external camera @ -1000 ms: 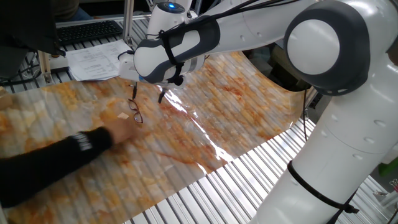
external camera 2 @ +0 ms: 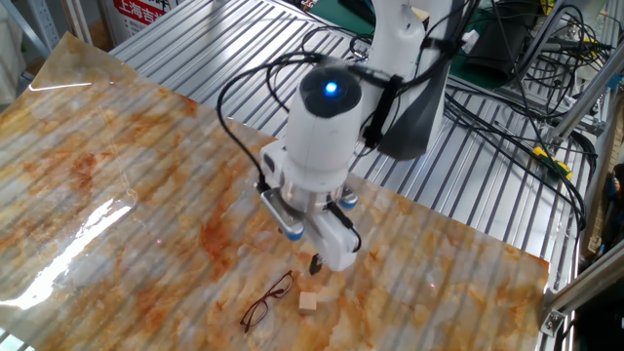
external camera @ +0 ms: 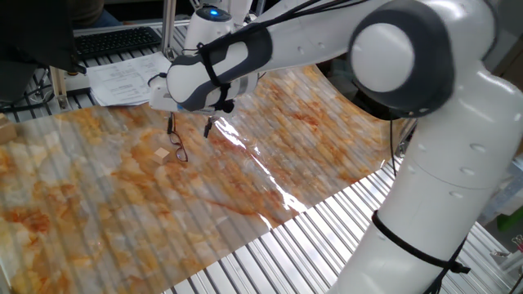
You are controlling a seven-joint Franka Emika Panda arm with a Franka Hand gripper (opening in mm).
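Note:
Two black fingers a good way apart show my gripper [external camera: 189,127] open, above the marbled sheet, with nothing seen between them. Dark-rimmed glasses [external camera: 177,145] lie on the sheet close below the left finger [external camera: 171,124]. A small pale wooden cube [external camera: 161,154] rests beside the glasses, apart from them. In exterior view 2 the cube [external camera 2: 307,302] is just below the one dark fingertip [external camera 2: 315,264] that shows, with the glasses [external camera 2: 265,297] to its left. The other finger is hard to make out there.
The orange-and-white marbled sheet [external camera: 98,220] is largely bare around these items. Papers [external camera: 129,80] and a keyboard [external camera: 118,41] are at the back left. Part of a wooden block [external camera: 6,129] shows at the left edge. Cables [external camera 2: 546,161] run along the ribbed table.
A person's dark-sleeved arm, whose hand was by the cube one second ago, has left the view. Since about a second ago my arm and gripper have shifted slightly left in exterior view 1.

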